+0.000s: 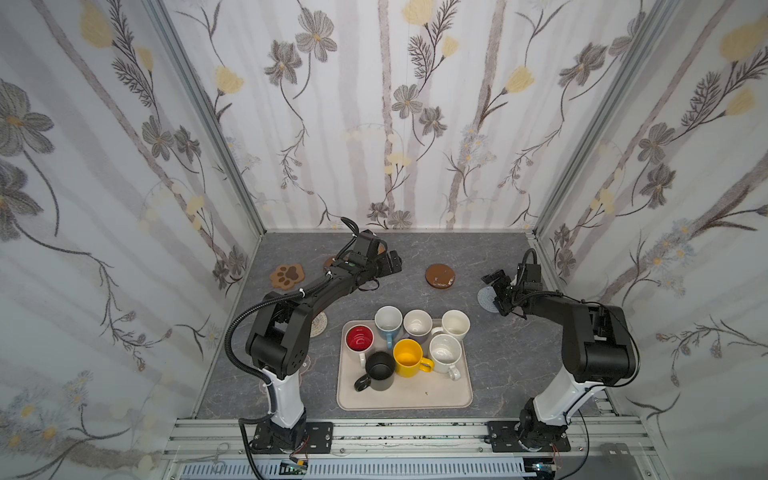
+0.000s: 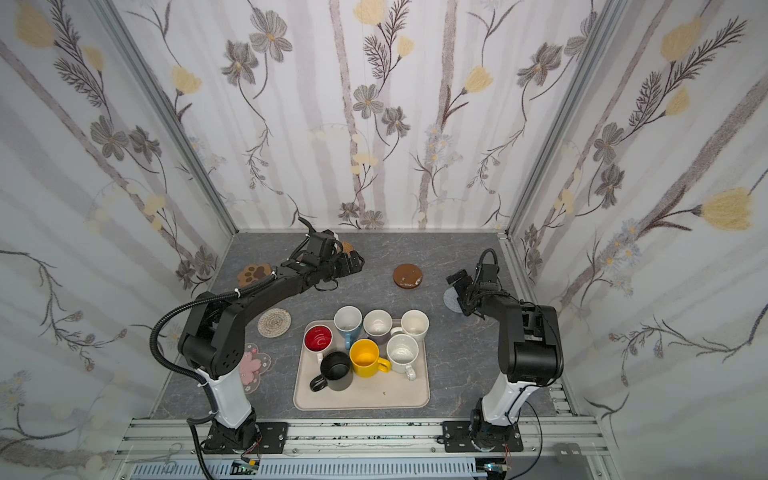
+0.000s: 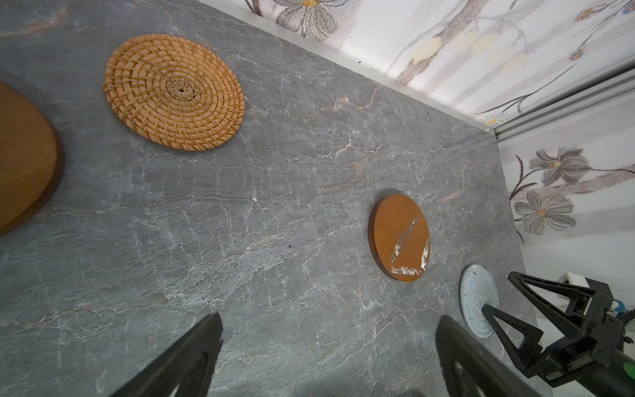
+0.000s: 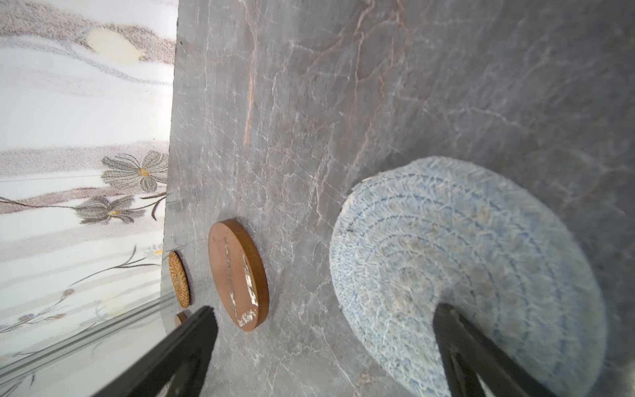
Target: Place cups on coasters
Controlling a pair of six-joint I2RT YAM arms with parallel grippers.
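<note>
Several cups, among them a yellow cup (image 1: pixel 407 357), a black cup (image 1: pixel 379 370), a red-lined cup (image 1: pixel 359 339) and a light blue cup (image 1: pixel 389 320), crowd a beige tray (image 1: pixel 410 400). My left gripper is open and empty above bare grey table. The brown round coaster (image 3: pixel 400 237) and the woven rattan coaster (image 3: pixel 175 92) lie beyond it. Over at the right, my right gripper stands open just above the pale blue woven coaster (image 4: pixel 456 271), one finger in front of it, nothing held. Whether that finger touches the coaster I cannot tell.
A paw-shaped coaster (image 2: pixel 255 275), a round beige coaster (image 2: pixel 274 322) and a pink coaster (image 2: pixel 253 365) lie along the left side. Patterned walls (image 1: pixel 400 120) close off the back and sides. Bare table surrounds the brown coaster.
</note>
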